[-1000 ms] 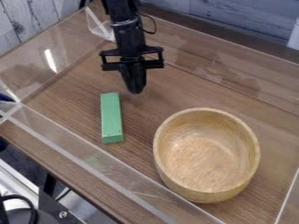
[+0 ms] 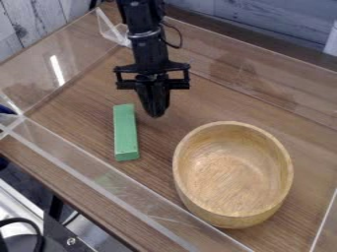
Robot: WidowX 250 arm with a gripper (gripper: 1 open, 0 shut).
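The black gripper [image 2: 154, 98] hangs over the middle of the wooden surface, shut, with nothing seen between its fingers. Below it to the left lies a long green block [image 2: 125, 132], apart from the fingers. A large round wooden bowl [image 2: 232, 172] stands at the lower right, to the gripper's front right.
The wooden work surface [image 2: 263, 89] is clear at the back right and along the left. Clear low walls [image 2: 53, 157] edge it at the front left, with a black cable [image 2: 20, 224] outside at the lower left.
The gripper has moved slightly toward the front of the surface, lower in the view. The green block and the bowl have not moved.
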